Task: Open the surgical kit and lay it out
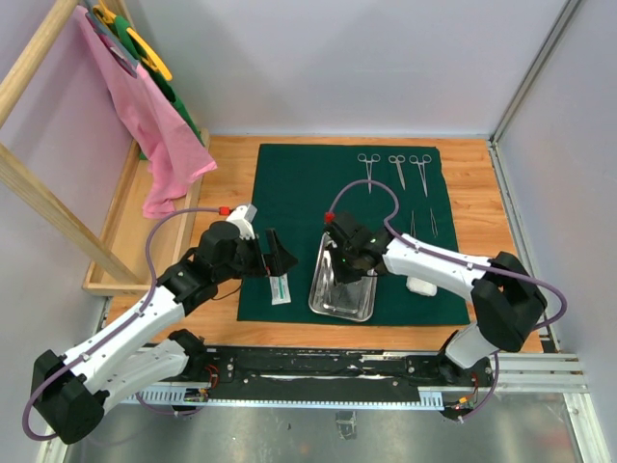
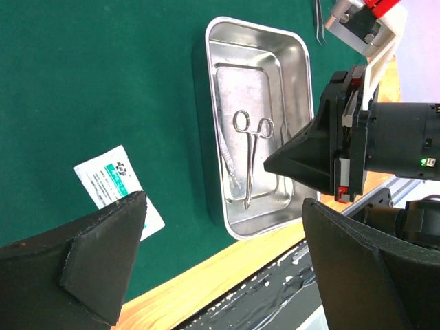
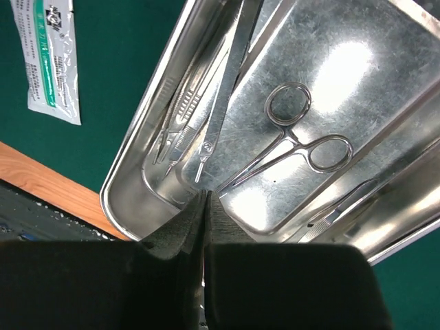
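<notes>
The steel tray (image 2: pixel 227 124) lies on the green cloth. Inside it, the flat scalpel handle (image 3: pixel 230 86) is slanted along the left side, its narrow tip pointing at my right gripper. That gripper is shut with nothing between its fingers; the handle is outside and ahead of them. Beside the handle are serrated tweezers (image 3: pixel 187 106). A pair of ringed scissors (image 3: pixel 292 134) occupies the middle of the tray, and another slim instrument (image 3: pixel 326 221) is near the opposite wall. To the tray's left, my left gripper (image 1: pixel 277 250) hangs open and empty above a white-and-green packet (image 2: pixel 113 182).
Several ringed instruments (image 1: pixel 397 160) are laid out at the back of the cloth, with two slim ones (image 1: pixel 433 222) at right. White gauze (image 1: pixel 421 286) sits right of the tray. A wooden rack with pink cloth (image 1: pixel 154 125) stands at left. The cloth's back left is clear.
</notes>
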